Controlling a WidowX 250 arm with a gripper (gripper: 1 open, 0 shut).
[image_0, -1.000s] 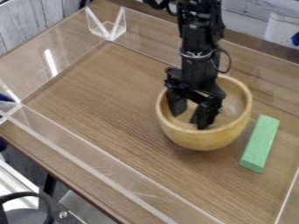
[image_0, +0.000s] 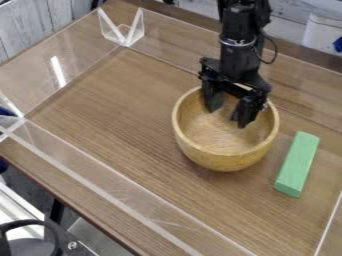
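Observation:
My black gripper (image_0: 229, 100) hangs at the upper middle, over the back part of a round tan bowl (image_0: 225, 150), with its fingers spread open and dipping just inside the rim. Nothing shows between the fingers. The bowl's interior looks empty. A green block (image_0: 297, 164) lies to the right of the bowl on the wooden table (image_0: 107, 130).
A small clear V-shaped object (image_0: 122, 28) stands at the back left. A black cable or fixture (image_0: 27, 240) is at the lower left corner, beyond the table's edge. The left and front of the table are clear.
My gripper has moved up and back, out of the bowl's middle toward its rear rim. The bowl has shifted slightly. The green block stays put.

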